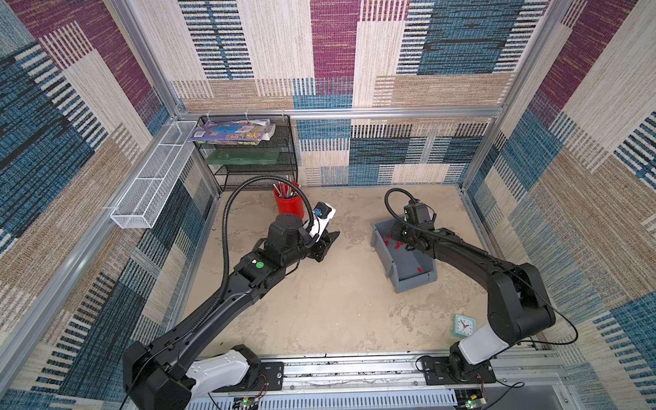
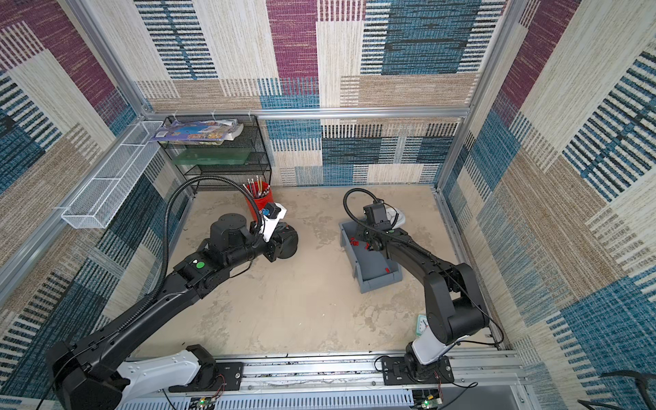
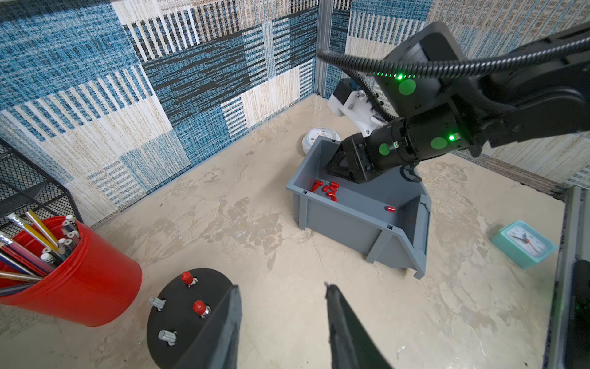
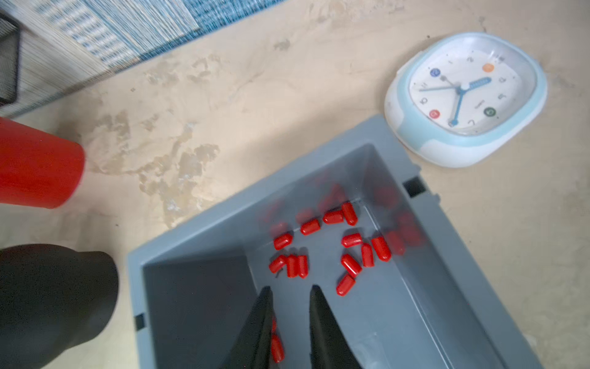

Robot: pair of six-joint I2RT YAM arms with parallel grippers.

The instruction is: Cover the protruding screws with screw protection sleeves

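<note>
The black disc [image 3: 163, 319] stands at the lower left of the left wrist view, partly behind a finger. Red sleeves [image 3: 186, 277] cap two of its screws, while two other screws [image 3: 167, 336] show bare and silvery. Several loose red sleeves [image 4: 350, 264] lie on the floor of the grey bin [image 4: 430, 246]. Over that bin, my right gripper points down with its fingers parted; a sleeve [image 4: 277, 349] shows between them, and whether they touch it is unclear. My left gripper is open and empty, beside the disc.
A red cup of pencils [image 3: 80, 283] stands just behind the disc. Close to the bin's far corner sits a white and blue clock [image 4: 467, 98]; a green clock [image 1: 464, 325] is near the front edge. The table between disc and bin is clear.
</note>
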